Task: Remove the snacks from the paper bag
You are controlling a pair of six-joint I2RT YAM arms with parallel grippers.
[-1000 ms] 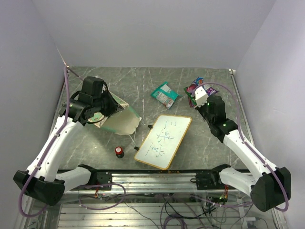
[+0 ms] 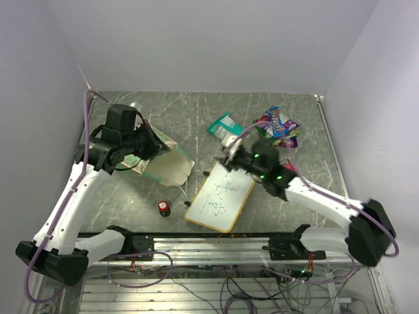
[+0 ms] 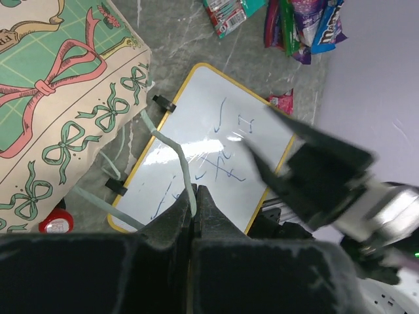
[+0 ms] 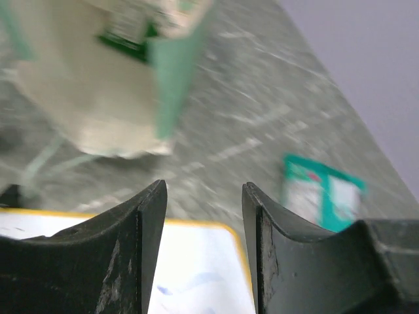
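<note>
The patterned paper bag point(image 2: 171, 165) lies on its side at the left of the table, its mouth facing right; ribbon bows show on it in the left wrist view. My left gripper is shut on the bag's pale green ribbon handle point(image 3: 178, 149). Over the upper end of the whiteboard, my right gripper stands open with nothing between its fingers. In the right wrist view, something dark green point(image 4: 127, 42) shows inside the bag's mouth, blurred. Snacks lie outside: a teal packet point(image 2: 220, 124), several colourful packets point(image 2: 276, 123) in a heap and a small red packet point(image 3: 281, 102).
A yellow-edged whiteboard point(image 2: 219, 199) with writing fills the table's front middle. Left of it stands a small red-capped container point(image 2: 163, 207) near the front edge. Bare tabletop point(image 2: 196, 111) lies between the bag and the teal packet.
My right gripper has swung from the snack heap at the right, leftward over the whiteboard's upper end. A red packet now lies below the heap. The left arm and bag have hardly moved.
</note>
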